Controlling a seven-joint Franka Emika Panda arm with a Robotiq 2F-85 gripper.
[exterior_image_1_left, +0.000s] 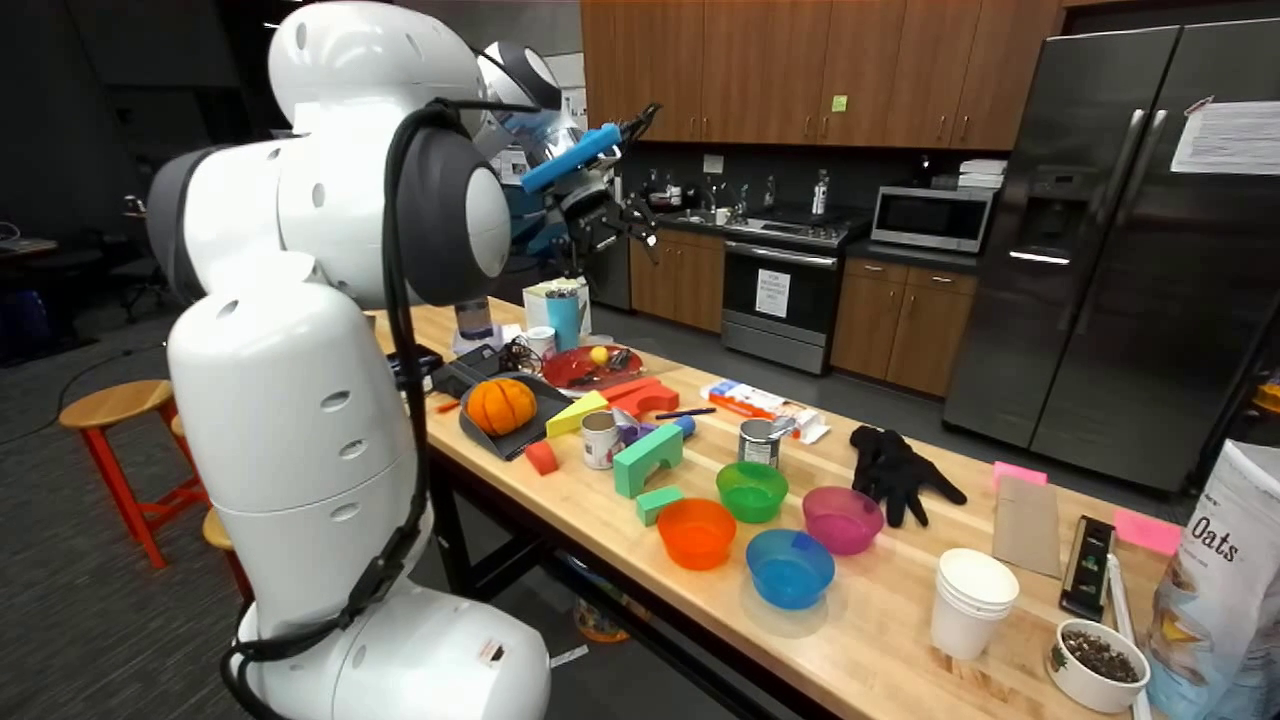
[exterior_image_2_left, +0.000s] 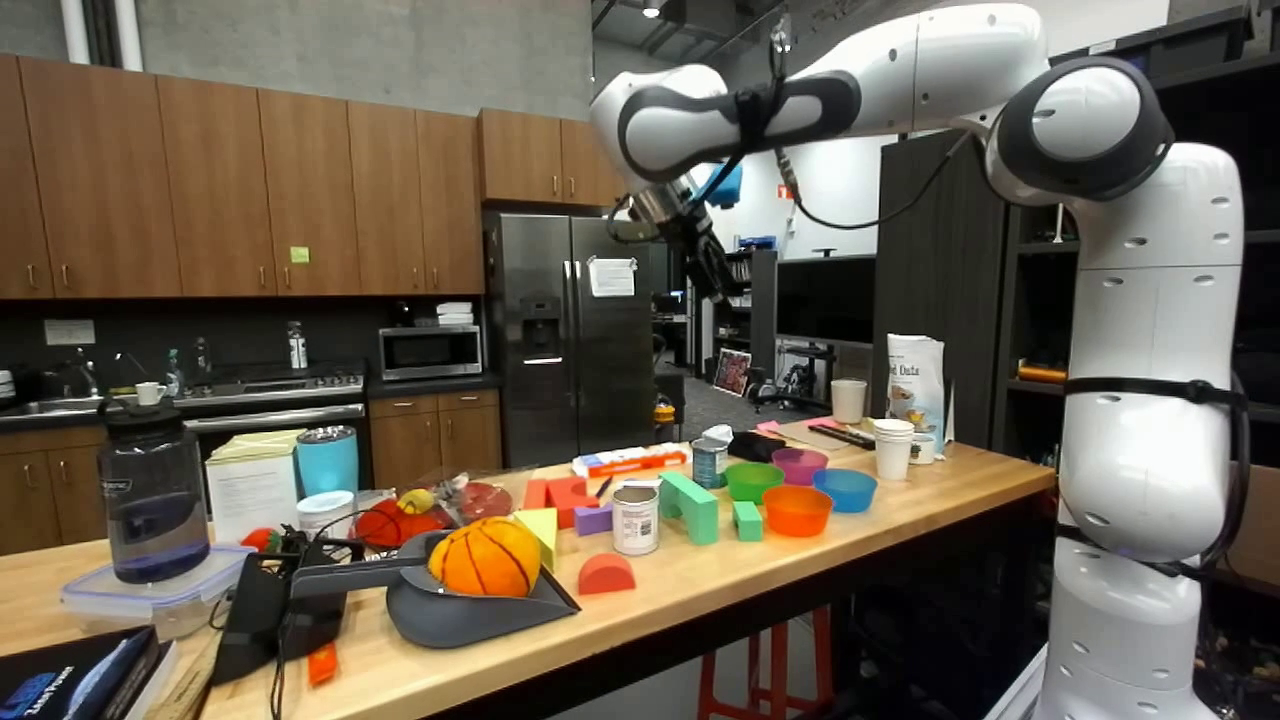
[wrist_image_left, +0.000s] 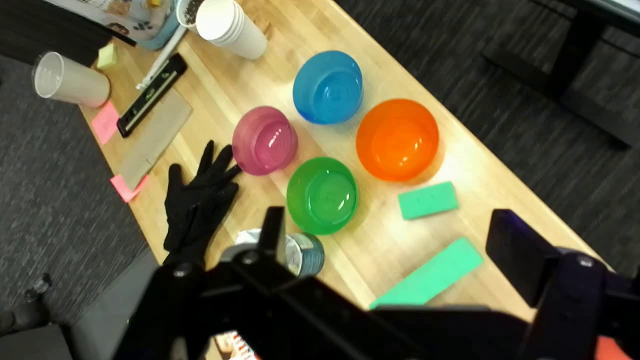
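Observation:
High above the table, well clear of everything on it, my gripper stands open, its two dark fingers wide apart in the wrist view and nothing held between them. Four bowls are grouped below: blue (wrist_image_left: 328, 87), orange (wrist_image_left: 397, 140), pink (wrist_image_left: 264, 141) and green (wrist_image_left: 322, 195); all look empty. Close to the orange one lie a small green block (wrist_image_left: 427, 200) and a larger green arch block (wrist_image_left: 433, 273), the latter partly hidden by the gripper. In exterior view 1 the gripper (exterior_image_1_left: 618, 228) hangs over the far side of the table.
A black glove (exterior_image_1_left: 894, 474), an opened can (exterior_image_1_left: 758, 442), stacked white cups (exterior_image_1_left: 972, 600) and an oats bag (exterior_image_1_left: 1224, 588) share the table. Towards the other end are a dustpan (exterior_image_2_left: 480, 618) with an orange pumpkin-like ball (exterior_image_2_left: 486, 557) and a dark bottle (exterior_image_2_left: 154, 492).

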